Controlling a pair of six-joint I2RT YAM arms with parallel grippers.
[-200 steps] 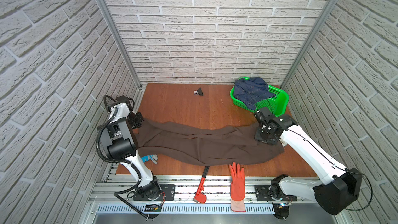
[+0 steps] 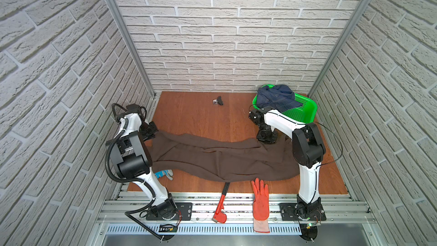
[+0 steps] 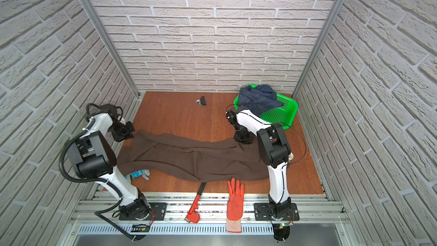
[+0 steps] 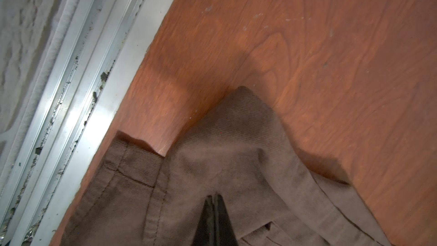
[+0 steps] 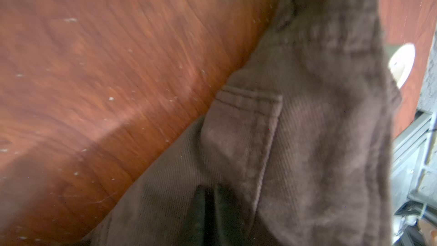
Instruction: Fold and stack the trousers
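The brown trousers (image 2: 218, 157) lie spread lengthwise across the front of the table, wrinkled, with one layer over another. At their left end my left gripper is shut above the cloth, its fingertips together and no fabric showing between them. Toward the right, my right gripper points down at the trousers (image 5: 314, 155) near their far edge, beside a stitched flap. A narrow gap shows between its dark fingers, with no cloth visibly pinched there. From above, the right arm hides part of the right end.
A green basket (image 2: 309, 104) with dark blue clothing (image 2: 277, 97) stands at the back right. A small dark object (image 2: 218, 101) lies at the back. A red-orange glove (image 2: 260, 200) and a red tool (image 2: 220, 211) lie in front. The back middle is clear but for the small dark object.
My right gripper has moved left from the trousers' right end and is now near their far edge. The left arm has stayed still. The trousers' right end has shifted slightly.
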